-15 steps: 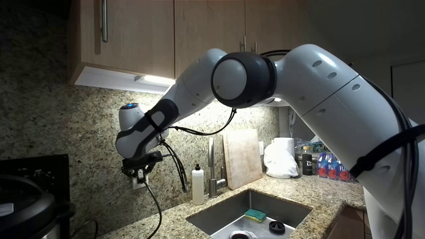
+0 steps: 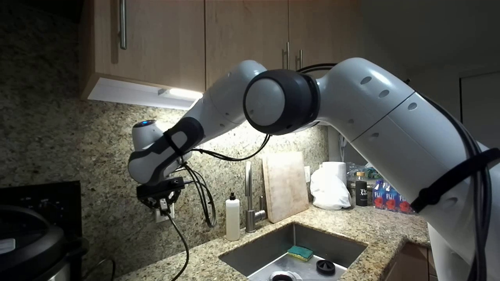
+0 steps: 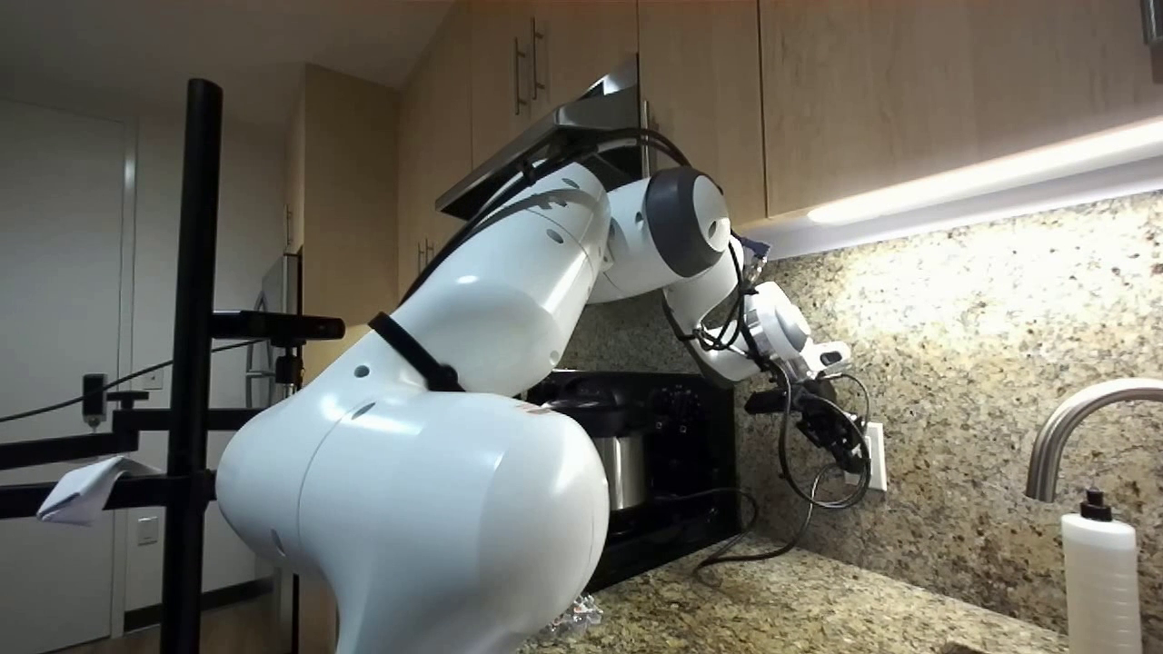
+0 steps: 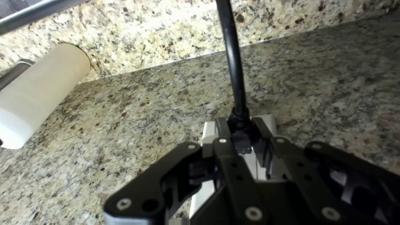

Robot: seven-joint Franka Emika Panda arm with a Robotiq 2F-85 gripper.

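Observation:
In the wrist view my gripper is shut on a black plug (image 4: 238,122), with a finger on either side. From the plug a thick black cord (image 4: 232,56) runs up and away. Behind the fingers lies a white wall outlet plate (image 4: 268,122), largely covered by the gripper. Whether the plug's prongs sit in the outlet or are apart from it cannot be told. Exterior view 2 has the gripper right by the outlet plate (image 3: 876,458) on the granite backsplash. The cord (image 2: 185,239) hangs down to the counter in exterior view 1.
A white soap bottle (image 2: 232,219) and a faucet (image 2: 249,196) stand right of the gripper, behind the sink (image 2: 304,234). A black pressure cooker (image 2: 33,243) occupies the left. Cabinets (image 2: 154,42) overhang the arm. Bare counter lies below the outlet.
In exterior view 1 the arm's wrist and gripper have shifted slightly left, with the elbow a little left and lower. The cables hanging from the arm have swung. The plug stays gripped.

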